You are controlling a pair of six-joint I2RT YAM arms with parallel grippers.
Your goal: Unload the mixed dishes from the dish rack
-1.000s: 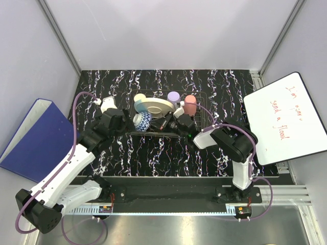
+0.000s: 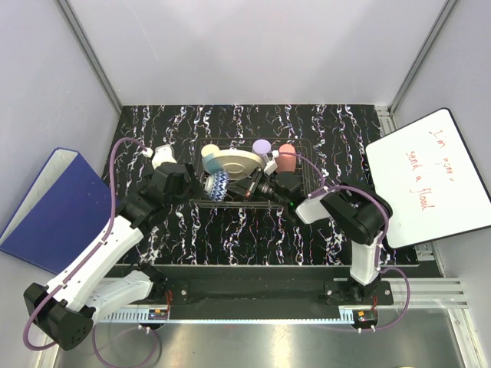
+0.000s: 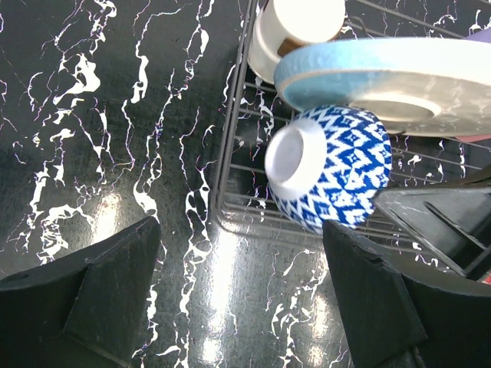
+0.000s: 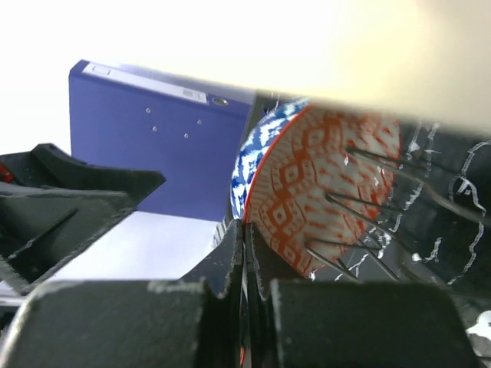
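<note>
A wire dish rack (image 2: 257, 205) holds a blue-and-white patterned bowl on its side at the front left, with a red-patterned inside (image 4: 322, 184) in the right wrist view. Behind it stand a cream plate (image 2: 238, 162), a white cup (image 3: 303, 17), a purple cup (image 2: 261, 146) and a pink cup (image 2: 287, 159). My right gripper is shut at the bowl's rim; whether the rim is between its fingertips is unclear. My left gripper hangs open just outside the rack's left end, nothing between its fingers.
Black marbled counter (image 2: 268, 238) is clear in front of and behind the rack. A blue binder (image 2: 57, 215) leans at the left and a whiteboard (image 2: 430, 180) at the right.
My right arm has shifted slightly to the right in the top view, and the patterned bowl has shifted slightly with it. The left arm has not moved.
</note>
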